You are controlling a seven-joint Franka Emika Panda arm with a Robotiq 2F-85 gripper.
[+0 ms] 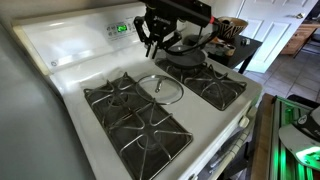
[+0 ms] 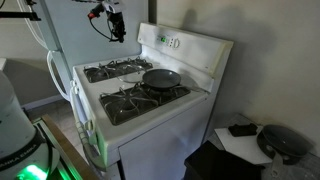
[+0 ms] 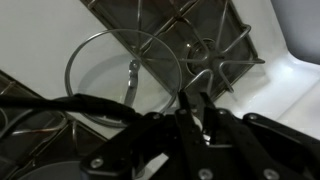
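My gripper [image 1: 151, 42] is above the back part of the white stove, well clear of the lid. In the wrist view the fingertips of the gripper are close together, but the dark picture does not show what is between them. A clear glass lid [image 1: 170, 92] with a metal rim and handle lies on the stovetop, partly over a burner grate. From the left of the wrist view, a dark curved bar [image 3: 60, 103] runs toward the gripper; I cannot tell what it is. A dark frying pan [image 2: 162, 78] sits on the burners beside the lid.
Silvery metal grates [image 1: 150, 140] cover the burners. The upright control panel [image 2: 178, 45] borders the stove's back. A dark pot [image 2: 285, 142] and a white board [image 2: 243, 146] are off to the side. Bare white stovetop shows between the grates.
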